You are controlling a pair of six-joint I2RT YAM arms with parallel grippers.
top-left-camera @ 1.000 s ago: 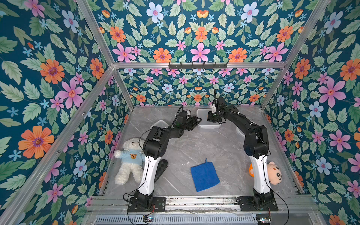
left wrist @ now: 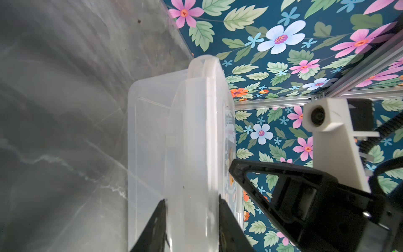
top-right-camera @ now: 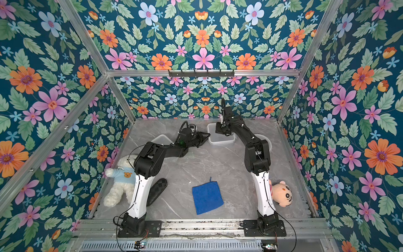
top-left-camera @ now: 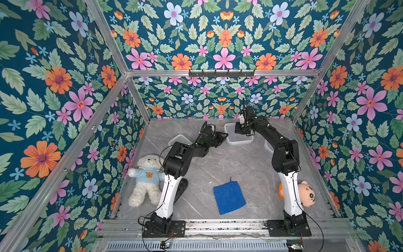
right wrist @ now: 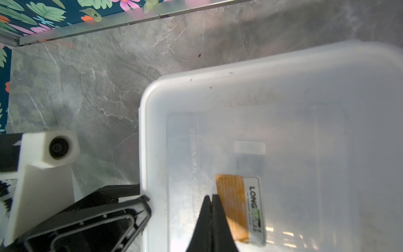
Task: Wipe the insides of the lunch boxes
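The middle lunch box [top-left-camera: 238,139] sits at the back of the table. In the left wrist view its translucent side [left wrist: 191,138] fills the centre, with my left gripper part open, one finger either side of that wall at the bottom edge; whether they press on it cannot be seen. My right gripper is shut over the box's interior, where an orange-and-white label shows, nothing visible between its fingers. A second box [top-left-camera: 178,138] stands back left, a third [top-right-camera: 266,142] back right, both partly hidden by my arms. A blue cloth [top-left-camera: 228,197] lies at the front middle.
A white teddy bear [top-left-camera: 142,189] lies at the left beside a dark slipper [top-right-camera: 156,191], and a round plush toy [top-left-camera: 306,193] at the right. The table between the boxes and the cloth is clear.
Over the last second both arms have shifted slightly right at the back, and the middle box has moved right with them.
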